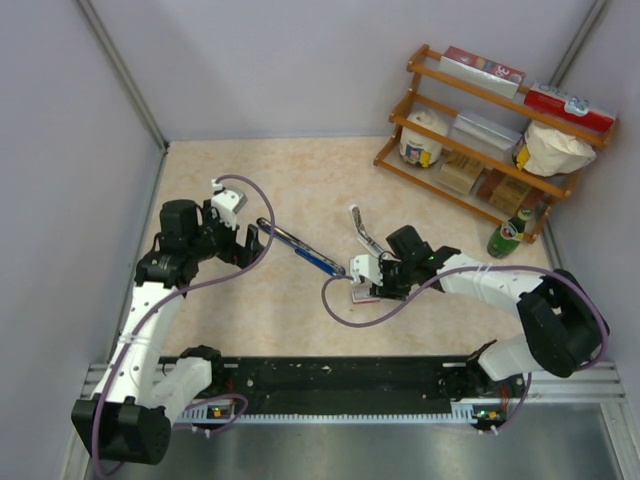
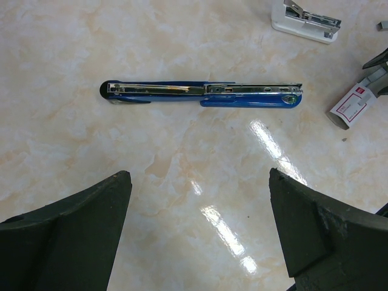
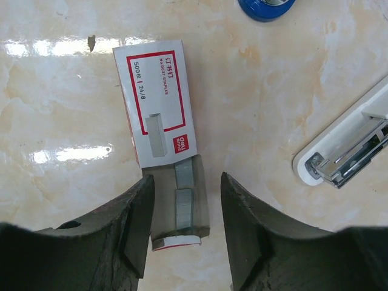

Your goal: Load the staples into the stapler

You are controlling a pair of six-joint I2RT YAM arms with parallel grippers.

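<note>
The blue stapler lies opened out flat on the table, its metal channel facing up. A second, white stapler stands opened nearby, to the right in the right wrist view. The staple box has its tray pulled out towards my right gripper. Two staple strips are in that tray, and another strip is pictured on the box lid. My right gripper is open, its fingers on either side of the tray. Left of the blue stapler, my left gripper hangs open and empty.
A wooden shelf with boxes and tubs fills the back right corner. Beside it stands a green bottle. The table is otherwise clear at the front left and along the back.
</note>
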